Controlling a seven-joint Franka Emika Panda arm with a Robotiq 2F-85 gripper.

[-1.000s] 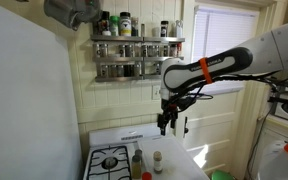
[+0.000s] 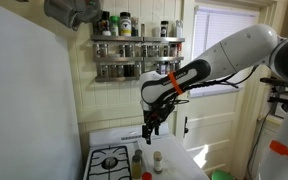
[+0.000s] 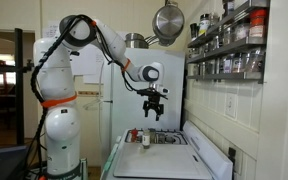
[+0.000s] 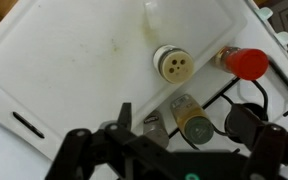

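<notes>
My gripper (image 2: 151, 132) hangs fingers down in the air above the white counter, open with nothing between its fingers. In the wrist view, a pale shaker with a holed lid (image 4: 175, 65) stands on the white surface beyond the fingers. To its right is a red-capped jar (image 4: 248, 63). Closer in, between the dark fingers, appear an amber bottle with a greenish cap (image 4: 194, 125) and a grey-topped container (image 4: 156, 128), both well below the gripper. Exterior view 1 has the shaker (image 2: 158, 160) to the right of the dark bottle (image 2: 137, 160).
A gas stove (image 2: 109, 160) lies left of the bottles. Shelves of jars (image 2: 134, 50) line the wall above the back of the counter, and pans (image 3: 168, 20) hang overhead. The white surface (image 4: 64, 60) left of the shaker is mostly clear.
The arm has swung left in exterior view 1, bringing the gripper slightly lower and closer above the bottles. The containers have stayed in place.
</notes>
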